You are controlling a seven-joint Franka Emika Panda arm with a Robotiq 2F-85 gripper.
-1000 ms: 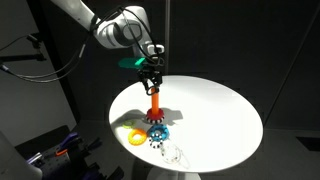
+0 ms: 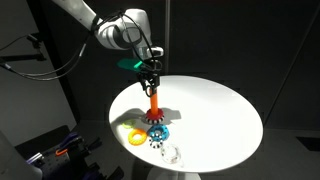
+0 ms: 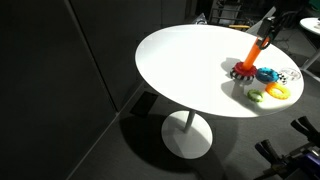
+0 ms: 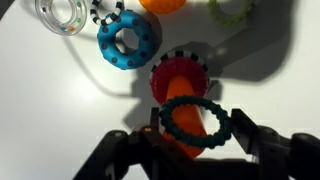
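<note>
My gripper is shut on a teal ring (image 4: 173, 131), with a fingertip at either side of it. An orange post (image 2: 154, 103) stands on the table with a red ring (image 2: 155, 117) round its foot. Seen from the wrist, orange shows through the teal ring's hole and beyond its edge. Whether the ring hangs over the post's tip or is around it, I cannot tell. In exterior view 1 the gripper is right at the post's top, and the held ring is too small to make out clearly.
In front of the post on the round white table (image 2: 215, 110) lie a blue ring (image 2: 158, 132), an orange ring (image 2: 137, 137), a green ring (image 2: 128, 124), a clear ring (image 2: 172, 155) and a black-and-white ring (image 4: 107, 10). The table's far right side is bare.
My gripper has shifted slightly at the post's top, and the post's upper end sits a little further left. The rings on the table have not moved.
</note>
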